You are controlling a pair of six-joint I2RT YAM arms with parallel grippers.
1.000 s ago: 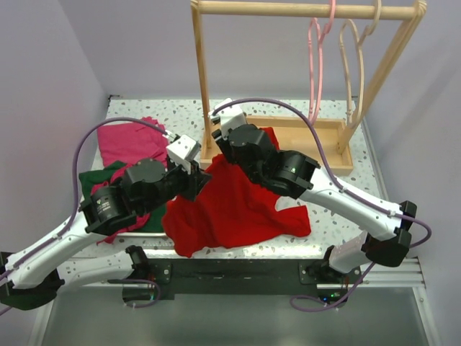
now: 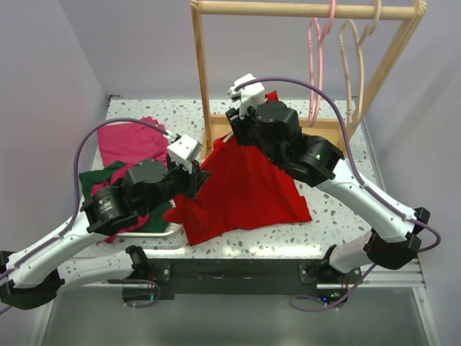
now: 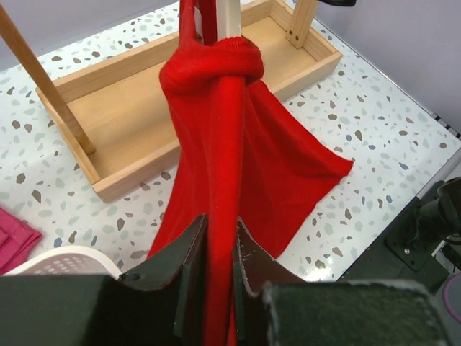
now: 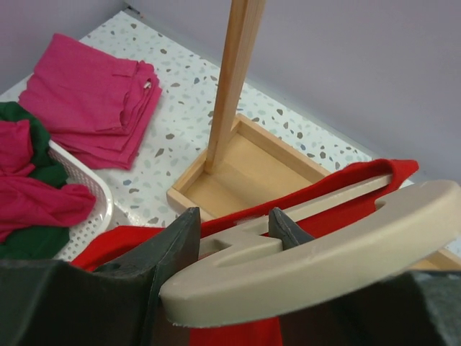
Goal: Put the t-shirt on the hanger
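The red t shirt point(image 2: 245, 187) hangs between both grippers over the work surface. A beige hanger point(image 4: 310, 267) crosses the right wrist view, its far bar inside the shirt's red cloth. My right gripper point(image 2: 234, 130) is shut on the hanger. At the shirt's left side is my left gripper point(image 2: 204, 180); in the left wrist view a narrow fold of red cloth runs between its fingers, up to the collar around the hanger's end. Whether those fingers grip the fold cannot be told. My right fingers hide part of the hanger.
A wooden rack point(image 2: 306, 11) stands at the back, with pink point(image 2: 317, 72) and beige point(image 2: 353, 72) hangers at its right. Folded pink cloth point(image 2: 126, 140) and a white basket point(image 4: 101, 194) of pink and green clothes lie at the left.
My right gripper has moved right and toward the back with the hanger, drawing the shirt up. The left gripper shifted slightly and came back to about the same place. The shirt's lower edge spreads flatter.
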